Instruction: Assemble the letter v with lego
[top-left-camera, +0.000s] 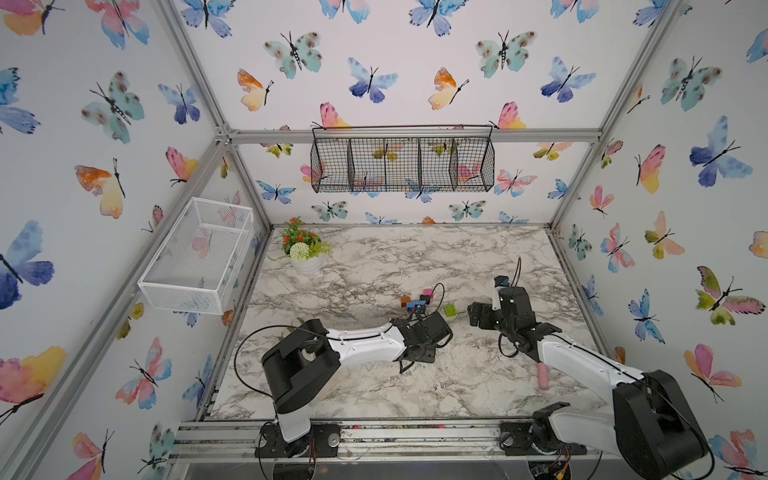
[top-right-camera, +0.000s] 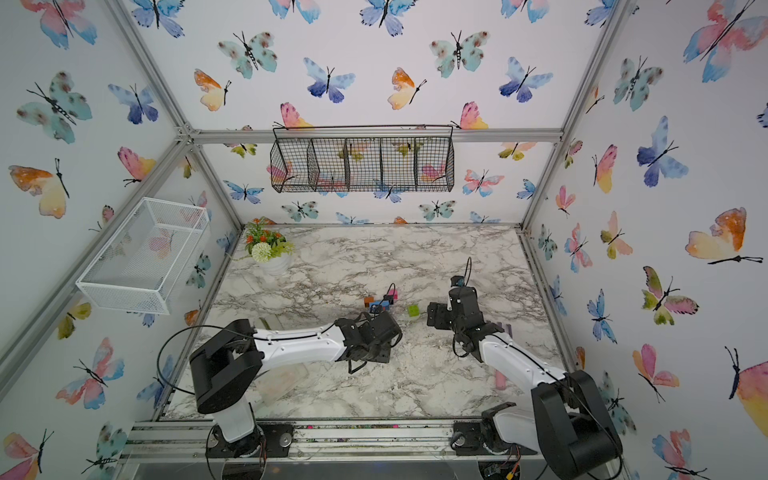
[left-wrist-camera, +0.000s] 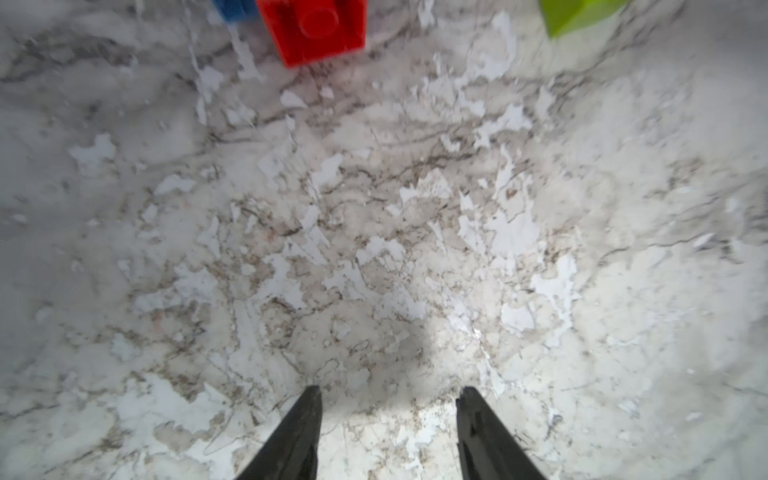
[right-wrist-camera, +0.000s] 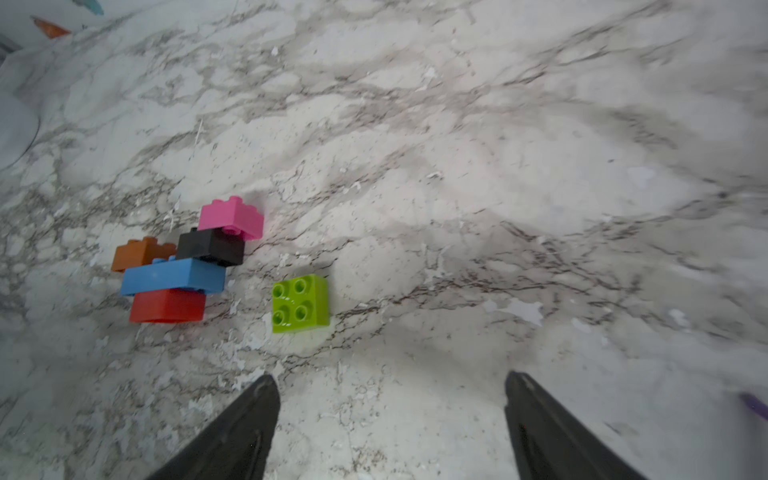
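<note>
A cluster of bricks lies on the marble table: orange (right-wrist-camera: 144, 253), black (right-wrist-camera: 210, 245), pink (right-wrist-camera: 232, 217), blue (right-wrist-camera: 172, 276) and red (right-wrist-camera: 166, 306). They sit against each other; I cannot tell which are joined. A lime green brick (right-wrist-camera: 300, 304), studs visible, lies alone just right of them. In the left wrist view my left gripper is open and empty over bare table, with the red brick (left-wrist-camera: 317, 20) and green brick (left-wrist-camera: 580, 9) at the top edge. Open too, my right gripper has nothing between its fingers and hangs right of the green brick.
A flower pot (top-left-camera: 308, 260) stands at the back left. A long pink piece (top-left-camera: 543, 376) lies beneath the right arm, and a purple piece (right-wrist-camera: 753, 405) shows at the right wrist view's edge. The back of the table is otherwise clear.
</note>
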